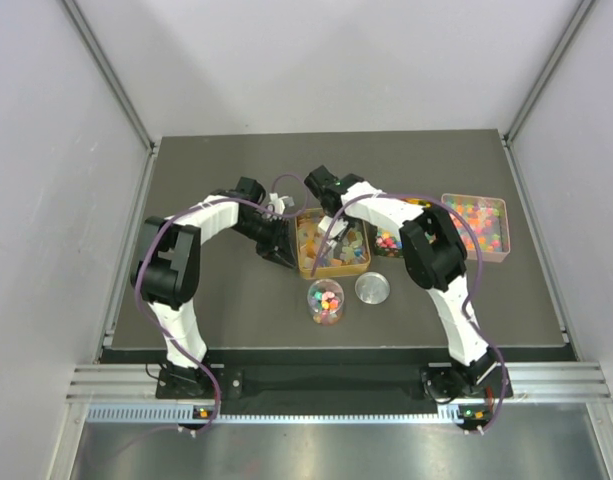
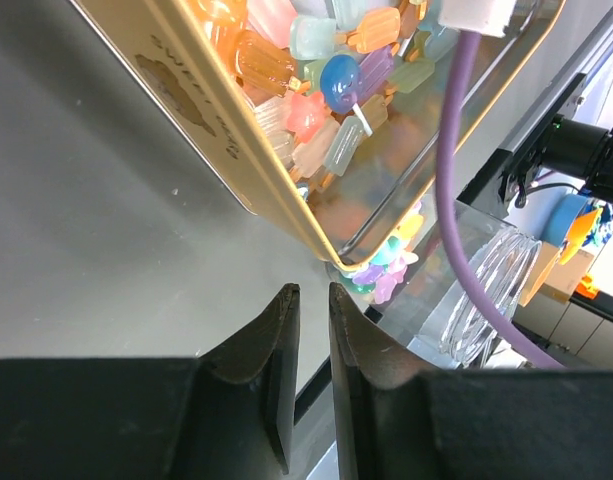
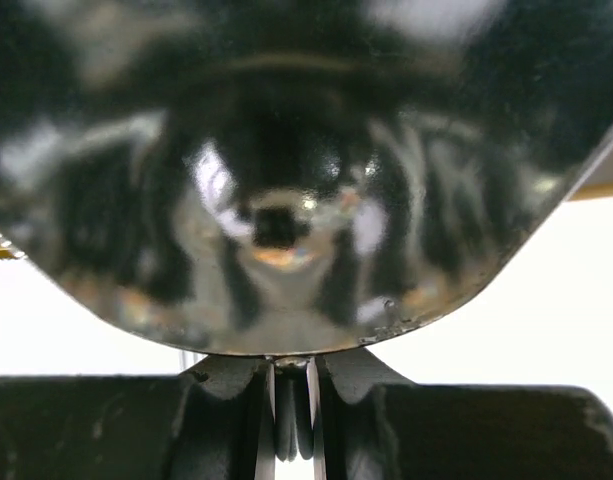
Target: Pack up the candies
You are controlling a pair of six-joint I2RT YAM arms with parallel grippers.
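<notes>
An open yellowish box (image 1: 331, 269) in the middle holds popsicle-shaped candies (image 2: 265, 65). My left gripper hangs beside its left end, fingertips close together, nothing visible between them. My right gripper (image 1: 336, 228) is over the box, shut on a shiny dark metal object (image 3: 286, 200) that fills most of the right wrist view; I cannot tell exactly what it is. A clear jar (image 1: 325, 310) of small colourful candies stands in front of the box.
A round lid (image 1: 372, 288) lies right of the jar. A candy box (image 1: 389, 250) is partly under my right arm; a pink box (image 1: 493, 255) of candies sits far right. The table's left and back are clear.
</notes>
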